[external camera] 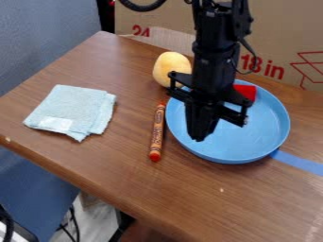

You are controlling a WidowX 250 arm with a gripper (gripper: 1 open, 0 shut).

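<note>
My gripper (202, 113) hangs over the left half of a blue plate (259, 137), its black body hiding part of the plate; whether its fingers are open or shut is unclear. A red object (245, 92) shows at the plate's back, partly behind the gripper. An orange stick (158, 132) lies left of the plate, and a yellow rounded object (171, 66) sits behind it.
A folded pale blue cloth (70, 112) lies on the left of the wooden table (139, 194). A cardboard box (284, 43) stands along the back. Blue tape (303, 163) runs right of the plate. The front of the table is clear.
</note>
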